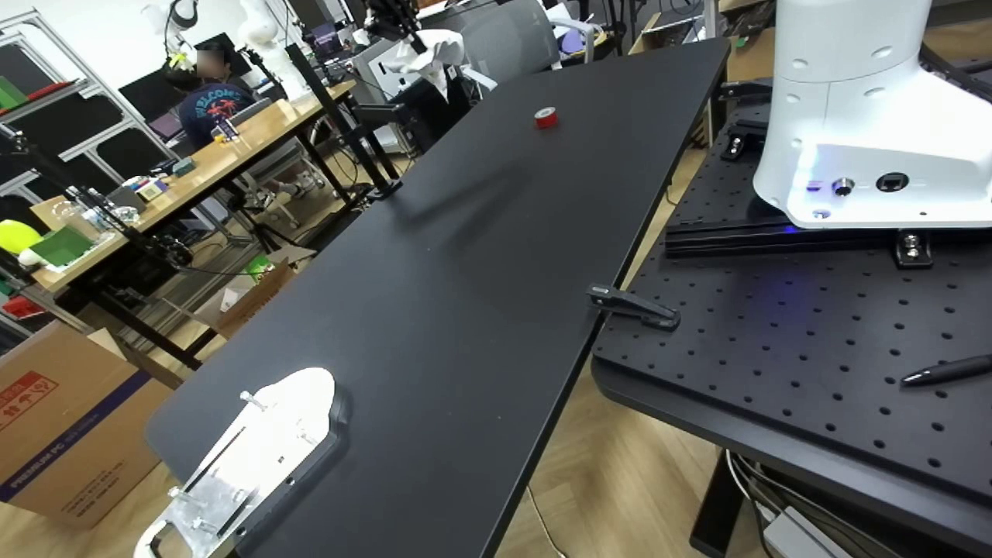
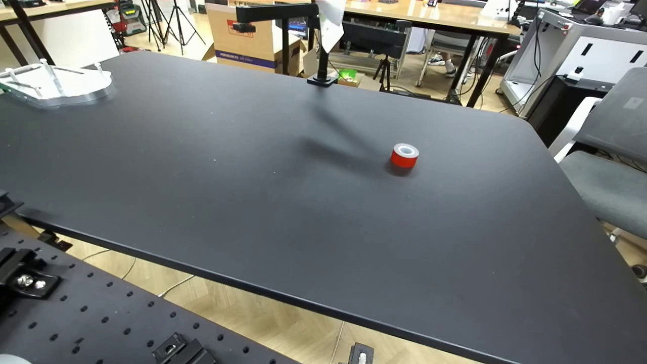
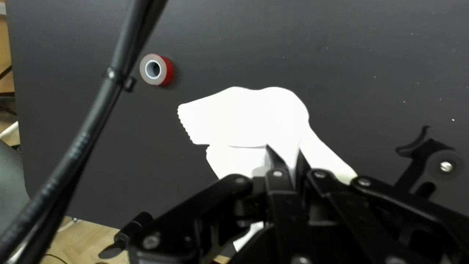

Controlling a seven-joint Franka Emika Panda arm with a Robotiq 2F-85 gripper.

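Note:
A crumpled white tissue or paper sheet (image 3: 246, 116) fills the middle of the wrist view, pinched by my gripper, which is shut on it. In exterior view 1 the gripper (image 1: 418, 45) is cut by the top edge, with the white sheet (image 1: 437, 57) hanging below it. Only a drooping end of the white sheet (image 2: 331, 27) shows at the top of exterior view 2. It hangs clear of the tabletop. A red tape roll (image 2: 404, 155) rests on the black table (image 2: 242, 200), with nothing touching it.
A white, plate-like fixture with pegs (image 1: 270, 437) sits at the table's other end. A black post with an arm (image 1: 377, 177) is clamped to the table edge. Between fixture and tape roll the tabletop is bare. A grey chair (image 2: 612, 151) stands beyond one edge.

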